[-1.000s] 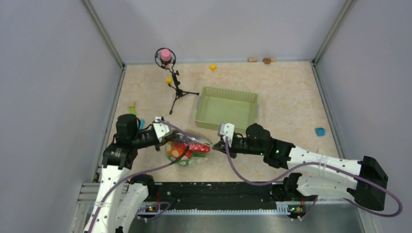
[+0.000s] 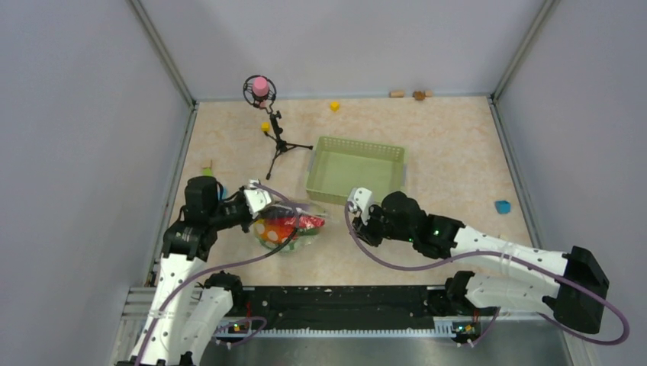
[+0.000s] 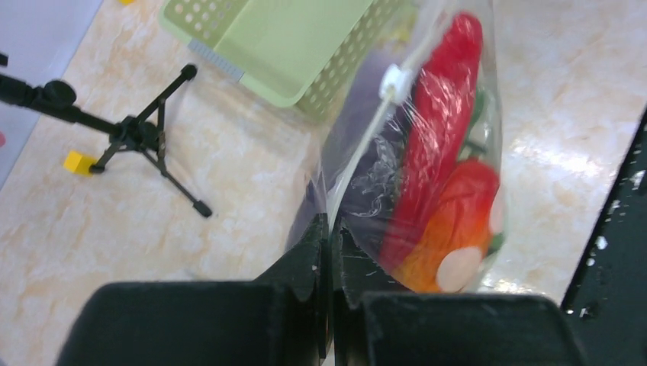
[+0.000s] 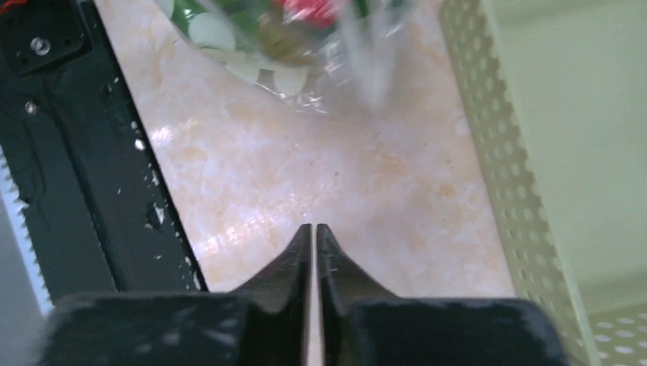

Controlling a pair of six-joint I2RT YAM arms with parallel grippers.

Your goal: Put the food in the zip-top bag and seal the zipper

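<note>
A clear zip bag (image 2: 305, 232) with red, orange and green food inside lies left of centre, below the basket. In the left wrist view my left gripper is shut on the bag's zipper edge (image 3: 355, 152); a white slider (image 3: 395, 82) sits farther along it. My right gripper is to the bag's right, its fingertips close together with nothing seen between them; the bag's blurred end (image 4: 358, 69) is apart from them, at the top of the right wrist view.
A green basket (image 2: 355, 164) stands behind the bag. A black tripod (image 2: 281, 145) is at the back left, with small blocks (image 2: 334, 106) around. Bare table lies to the right.
Over the last second my left gripper went up, with the bag shifting along. My right gripper moved to the right, away from the bag's end.
</note>
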